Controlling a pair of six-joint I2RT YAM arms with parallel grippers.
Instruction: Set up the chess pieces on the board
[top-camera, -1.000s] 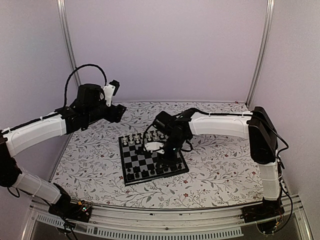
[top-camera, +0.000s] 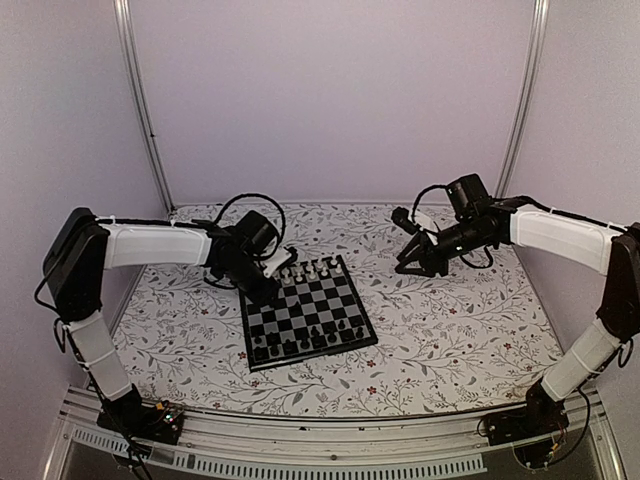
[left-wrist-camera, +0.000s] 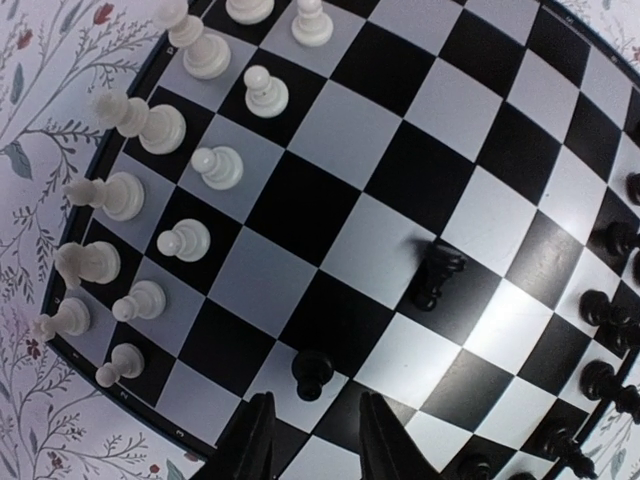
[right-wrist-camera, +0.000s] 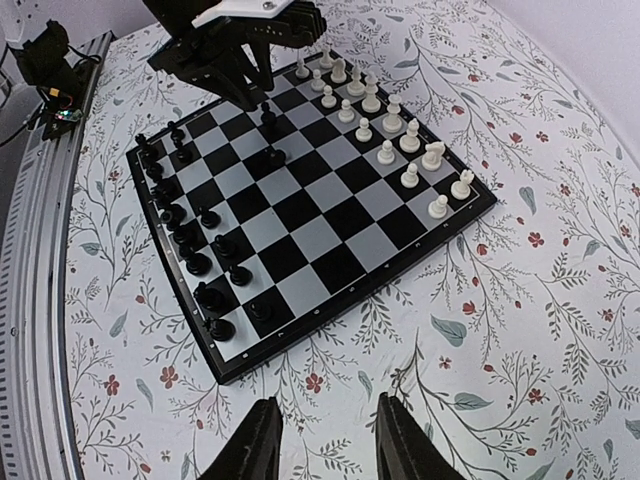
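The chessboard (top-camera: 318, 310) carries white pieces along its far side and black pieces along its near side. My left gripper is low over the board's left part, fingers apart, just behind a black pawn (left-wrist-camera: 311, 370). Another black piece (left-wrist-camera: 436, 277) stands mid-board. Several white pawns (left-wrist-camera: 264, 92) stand in front of white back-row pieces (left-wrist-camera: 160, 127). My right gripper is off the board to the right, above the cloth, its fingers apart with nothing between them.
The floral-covered table (top-camera: 450, 340) is clear right of and around the board. Pale walls stand on both sides and behind.
My left gripper came down from the upper left onto the board. My right arm rose from over the board and moved off to the right.
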